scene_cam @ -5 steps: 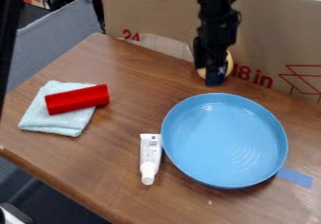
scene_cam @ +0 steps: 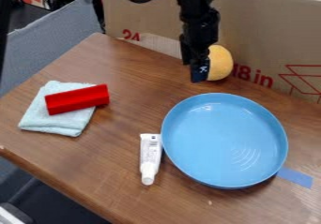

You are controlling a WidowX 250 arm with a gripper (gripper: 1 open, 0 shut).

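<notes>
The black gripper [scene_cam: 201, 64] hangs at the back of the wooden table, just in front and left of a round yellow object [scene_cam: 220, 63] near the cardboard wall. Its fingers point down and are open as far as they show, partly overlapping the yellow object. A blue plate [scene_cam: 224, 140] lies at the right. A red block [scene_cam: 77, 99] rests on a folded light-blue cloth [scene_cam: 55, 121] at the left. A white tube [scene_cam: 149, 159] lies left of the plate.
A cardboard wall [scene_cam: 276, 50] stands along the back edge. The middle of the table [scene_cam: 126, 68] is clear. A grey surface [scene_cam: 38, 54] lies beyond the left edge.
The gripper has moved left and slightly up, uncovering more of the yellow object. The things on the front of the table have not moved.
</notes>
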